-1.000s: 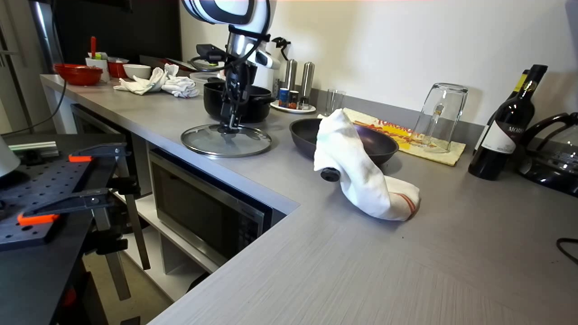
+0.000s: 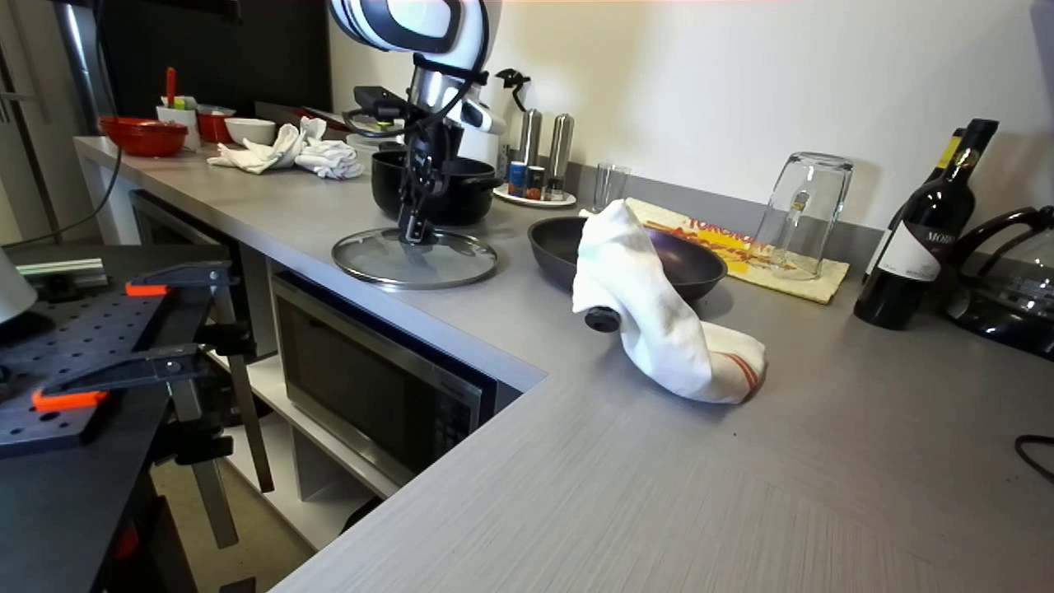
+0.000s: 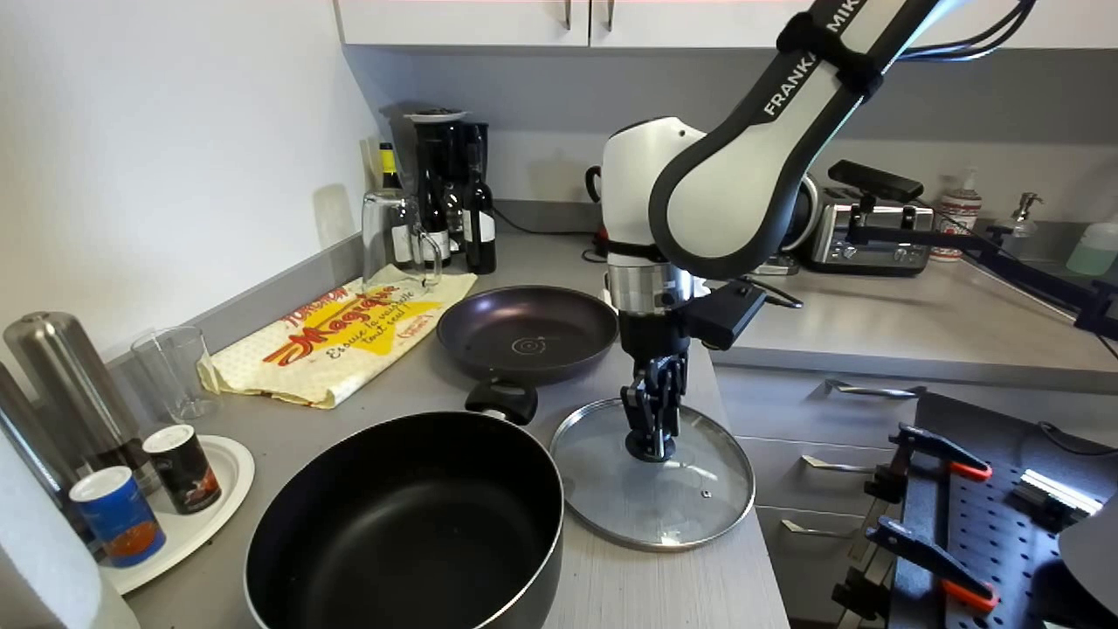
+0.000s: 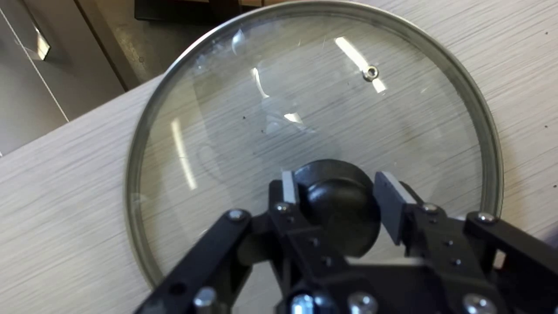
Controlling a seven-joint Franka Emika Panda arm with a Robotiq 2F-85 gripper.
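Observation:
A round glass lid [image 3: 692, 514] with a metal rim lies on the counter near its edge, beside the black pot [image 3: 314, 503], which stands uncovered. My gripper points down over the lid and is shut on its black knob [image 4: 342, 217]. In the wrist view, the pale pads [image 4: 289, 187] flank the knob on both sides, close against it. From exterior view 1, the gripper [image 2: 417, 233] reaches right down to the lid [image 2: 395, 262], which looks flat on the counter.
A dark frying pan [image 3: 529, 341] sits near the pot, with a white towel [image 2: 647, 306] draped over its handle side. Glasses, wine bottles [image 2: 924, 232] and shakers line the wall. The counter's front edge runs close to the lid; its near corner is clear.
My gripper has come slightly lower and closed around the knob. The lid has shifted very slightly to the right in exterior view 1.

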